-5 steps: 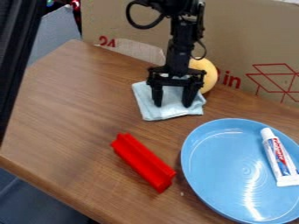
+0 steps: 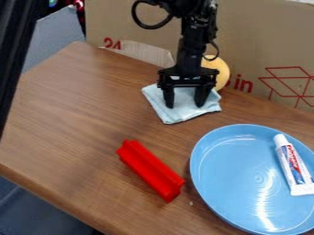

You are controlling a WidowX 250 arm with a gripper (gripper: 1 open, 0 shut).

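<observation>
My black gripper (image 2: 185, 90) is lowered onto a folded light-blue cloth (image 2: 170, 113) at the back of the wooden table, its fingertips down on the fabric. Whether the fingers grip any cloth I cannot tell. A red block (image 2: 150, 170) lies in the lower middle. On the right, a blue plate (image 2: 233, 193) holds a white toothpaste tube (image 2: 293, 165). A round yellow object (image 2: 216, 72) stands behind the gripper, partly hidden.
A cardboard box (image 2: 263, 46) forms a backdrop along the table's rear. The left part of the wooden table (image 2: 68, 110) is clear, with its edge and a dark frame at far left.
The gripper and cloth have shifted slightly to the right since a second ago. The red block, plate and tube are unchanged.
</observation>
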